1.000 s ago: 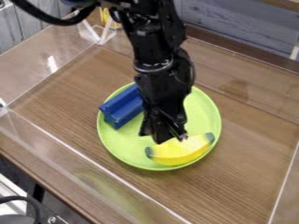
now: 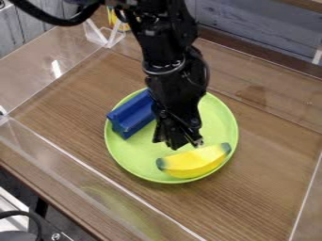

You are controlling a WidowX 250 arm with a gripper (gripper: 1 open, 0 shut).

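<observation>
My black gripper (image 2: 176, 127) hangs over a green plate (image 2: 136, 155), its tip low near the middle, between a blue block (image 2: 131, 111) on the plate's left and a yellow banana-like object (image 2: 191, 164) at the front right. The dark fingers overlap in this view, so their opening and anything between them are hard to make out.
The plate rests on a wooden surface (image 2: 258, 188) with free room to the right and left. A raised back edge runs along the top right. Small yellow and white items stand at the top left, and a black cable lies at the lower left.
My gripper has shifted very slightly over the plate. The plate, block and yellow object look unchanged.
</observation>
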